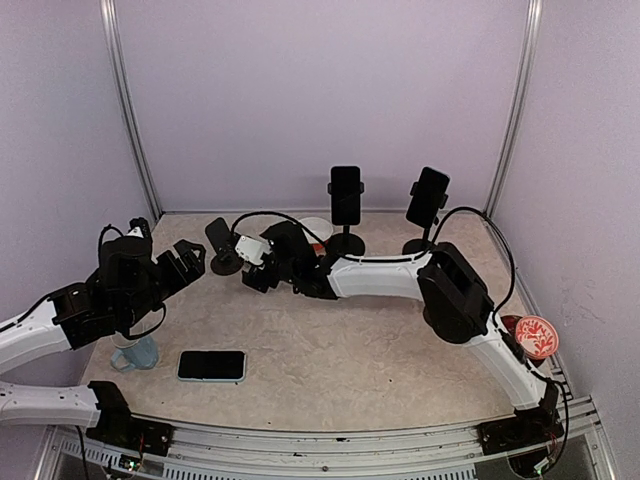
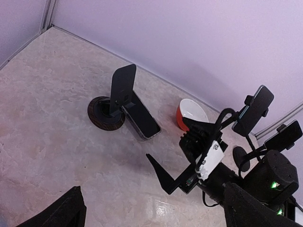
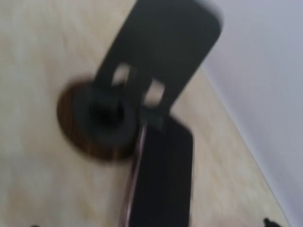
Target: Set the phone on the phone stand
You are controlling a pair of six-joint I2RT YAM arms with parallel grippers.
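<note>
A small phone stand (image 1: pixel 221 245) with a round base stands at the back left; in the right wrist view its plate (image 3: pixel 156 38) is close up, with a black phone (image 3: pixel 162 175) lying beside the base. In the left wrist view that phone (image 2: pixel 144 120) lies flat next to the stand (image 2: pixel 122 85). My right gripper (image 1: pixel 258 265) is open just over this phone, mostly hiding it from the top view. My left gripper (image 1: pixel 185 262) stands open at the left, with nothing between its fingers. Another phone (image 1: pixel 211 365) lies at the front left.
Two taller stands holding phones (image 1: pixel 346 195) (image 1: pixel 429 200) stand at the back right. A white-and-red round object (image 2: pixel 191 112) is behind my right gripper. A blue mug (image 1: pixel 138 353) is at the left edge, a red patterned item (image 1: pixel 536 336) at the right. The front middle is clear.
</note>
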